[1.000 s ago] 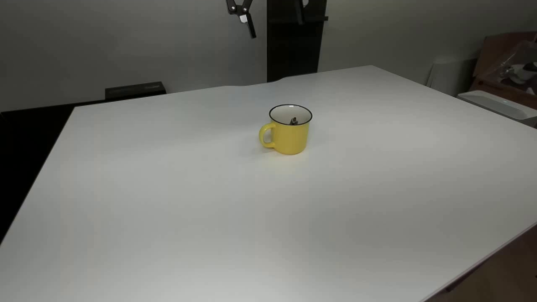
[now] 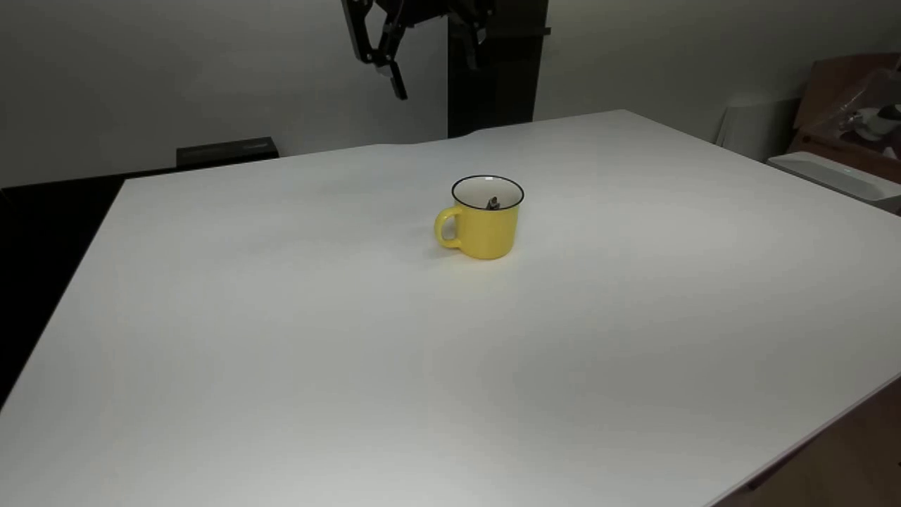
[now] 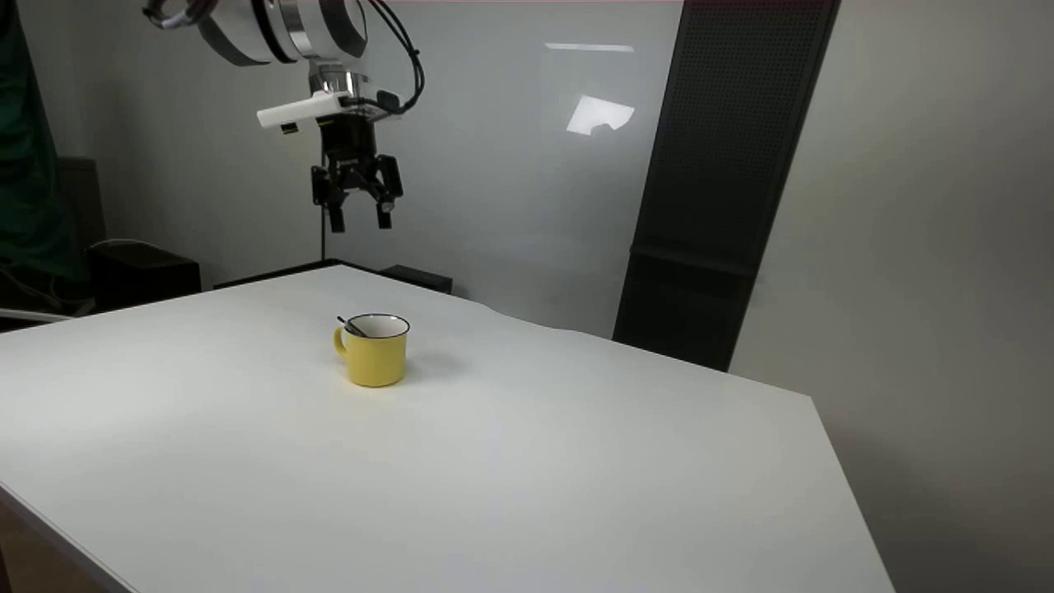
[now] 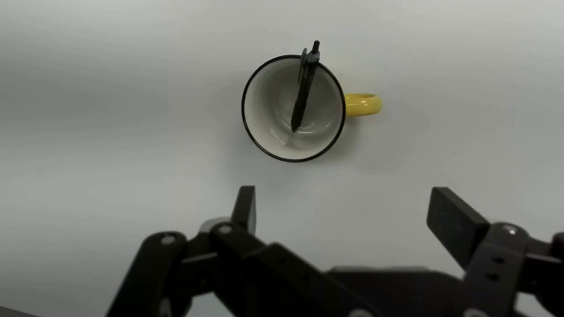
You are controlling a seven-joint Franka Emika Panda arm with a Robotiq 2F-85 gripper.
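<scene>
A yellow mug (image 2: pixel 486 234) with a white inside and a dark rim stands upright on the white table. Leaning inside it is a dark pen (image 4: pixel 303 97), its clip end sticking out over the rim in the wrist view. The mug's handle (image 4: pixel 363 105) points right there, and left in both exterior views. My gripper (image 3: pixel 361 226) hangs in the air above the mug, clear of it, fingers down. It is open: a wide empty gap separates the two fingers (image 4: pixel 244 208), both below the mug in the wrist view.
The white table (image 3: pixel 593 474) is bare around the mug. Behind its far edge lies a low black box (image 2: pixel 226 153). A tall dark panel (image 3: pixel 726 178) stands against the back wall, and a white tray (image 2: pixel 832 176) sits beyond the right edge.
In exterior view 1 my gripper has come lower and a little to the left, with more of it in view. The mug and pen have stayed put.
</scene>
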